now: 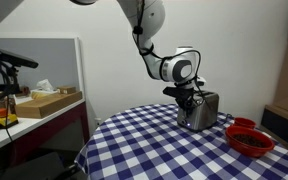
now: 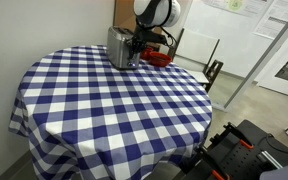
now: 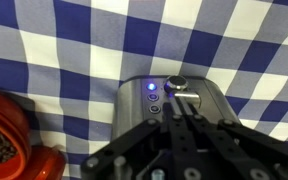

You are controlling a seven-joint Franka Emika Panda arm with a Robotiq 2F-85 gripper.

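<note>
The silver toaster (image 1: 200, 112) stands on the checked tablecloth, with its narrow control end showing in the wrist view. On that end are a blue-lit button (image 3: 152, 87), other small round buttons below it, and a dark knob (image 3: 176, 82). My gripper (image 1: 190, 102) is shut and points down at this end of the toaster. In the wrist view the gripper sits close to the knob, just below it in the picture. Whether the fingertips touch the toaster or knob cannot be told. Nothing shows between them.
Beside the toaster is a red bowl (image 1: 249, 138) of dark brown beans, with another red dish (image 1: 243, 123) behind it. The checked tablecloth (image 2: 109, 105) is clear across its wide front part. A side table with boxes (image 1: 46, 103) stands at the left.
</note>
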